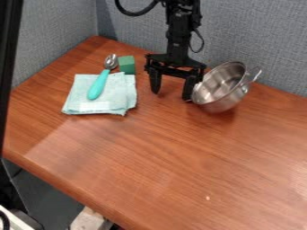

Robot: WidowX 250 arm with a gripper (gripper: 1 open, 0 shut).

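My black gripper (pixel 171 90) hangs at the back of the table, its two fingers spread apart with nothing visible between them. Right beside its right finger, a steel pot (pixel 217 97) with handles sits tilted. To the left, a spoon with a turquoise handle (pixel 97 86) lies on a folded pale cloth (pixel 82 101). A green block (pixel 126 65) stands just behind the cloth's right side.
The wooden table (pixel 156 171) is clear across its front and right. Grey padded walls (pixel 264 40) close off the back and left. The table's left edge drops to a dark floor.
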